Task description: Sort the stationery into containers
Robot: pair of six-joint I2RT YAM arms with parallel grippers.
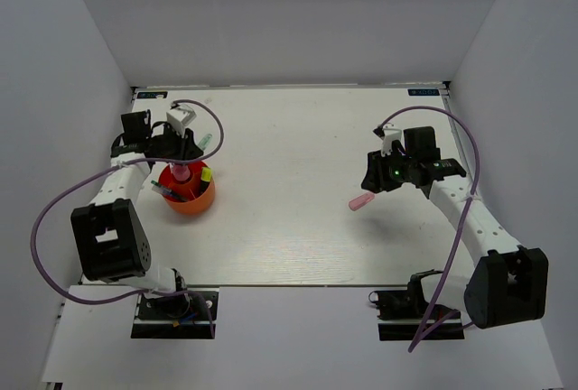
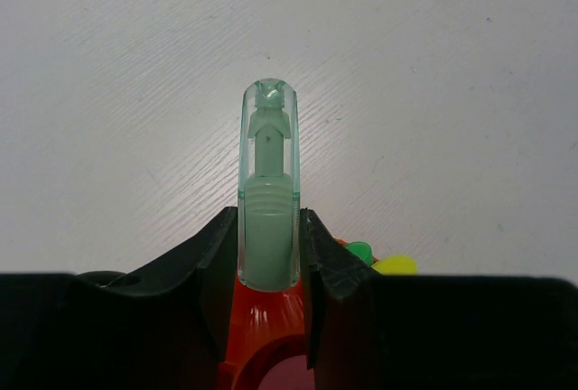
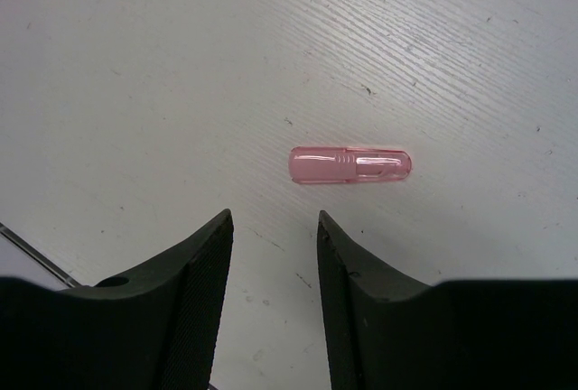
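Observation:
Between the fingers of my left gripper is a clear-capped green stationery piece (image 2: 269,151), its capped end pointing away; the fingers are shut on it. In the top view that gripper (image 1: 191,148) is over the back part of the round orange container (image 1: 200,200), which holds several items, among them a yellow-ended one (image 1: 206,174). On the right, a pink stationery piece (image 3: 325,165) lies flat on the table. My right gripper stands open near it, with nothing between its fingers; in the right wrist view the pink piece shows ahead of the fingertips.
The white table (image 1: 280,164) is bare between the two arms. Grey walls (image 1: 284,24) close off the back and sides. Purple cables (image 1: 81,182) loop over both arms.

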